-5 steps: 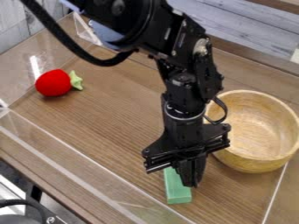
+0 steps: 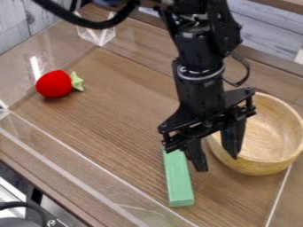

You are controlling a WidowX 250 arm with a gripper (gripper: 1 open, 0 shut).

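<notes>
My black gripper [image 2: 201, 140] is in the centre of the camera view, fingers spread open above and behind a light green block [image 2: 178, 182] lying on the wooden table [image 2: 95, 151]. Nothing shows between the fingers. A pale yellow bowl [image 2: 267, 151] sits to the right, partly behind the gripper.
A red round object [image 2: 53, 84] with a small green piece lies at the left. A clear object [image 2: 97, 27] stands at the back left. Cables cross the top and bottom left. The left middle of the table is mostly bare.
My gripper has risen and moved back from low over the green block, uncovering more of it. The block appears unmoved.
</notes>
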